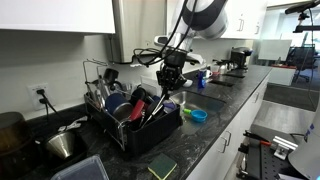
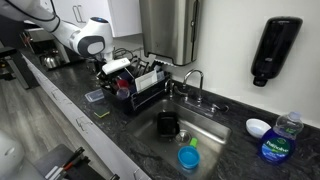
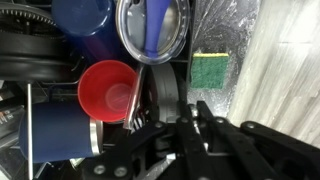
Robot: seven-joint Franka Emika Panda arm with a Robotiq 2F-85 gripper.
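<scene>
My gripper [image 1: 163,88] points down over the front side of the black dish rack [image 1: 150,135] and looks shut on a thin light item [image 1: 157,106], which slants down into the rack. What the item is cannot be made out. Seen from the wrist, the dark fingertips [image 3: 192,112] lie close together beside the rack's edge. Near them in the rack are a red cup [image 3: 107,90], a steel pan or bowl [image 3: 130,30] with a blue handle across it, and a dark blue mug [image 3: 60,135]. The fingers hide whatever lies directly beneath them.
A green-and-yellow sponge [image 3: 209,70] lies on the dark counter in front of the rack. To the rack's right is the sink [image 2: 190,135], with a cyan cup [image 2: 188,157] in it. A soap bottle [image 2: 282,138] and a white bowl [image 2: 258,128] stand beyond.
</scene>
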